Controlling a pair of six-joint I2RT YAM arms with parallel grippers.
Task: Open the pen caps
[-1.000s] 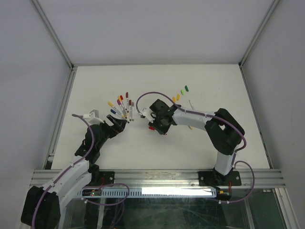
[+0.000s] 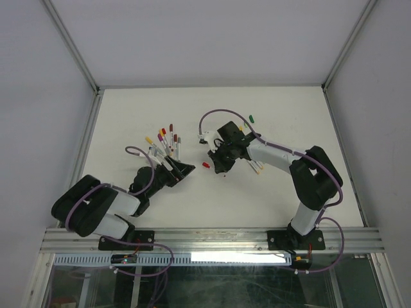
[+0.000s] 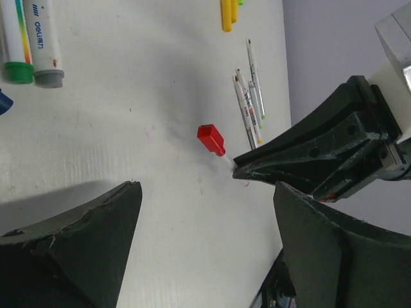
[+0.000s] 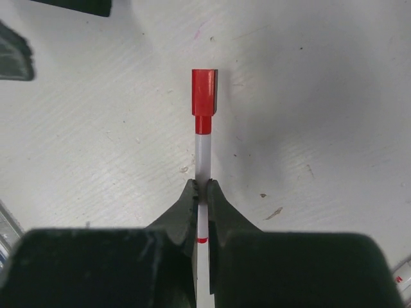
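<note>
A pen with a red cap (image 4: 204, 90) and white barrel stands out in the middle of the right wrist view, its barrel running between the tips of my right gripper, which is shut; whether it grips the barrel is unclear. In the left wrist view the same red cap (image 3: 210, 138) points toward my left gripper, which stands open with nothing between its fingers, just left of the right one. From the top, my left gripper (image 2: 180, 173) is near the capped pens (image 2: 168, 144), and my right gripper (image 2: 219, 160) is at the table's centre.
Loose yellow caps (image 3: 227, 13) and green caps (image 2: 252, 119) lie at the back right. Several white pens (image 3: 245, 106) lie under my right arm. The front middle of the white table (image 2: 205, 205) is clear.
My left gripper has moved right, toward the middle. My right gripper has shifted right, uncovering more of the red cap in the top view.
</note>
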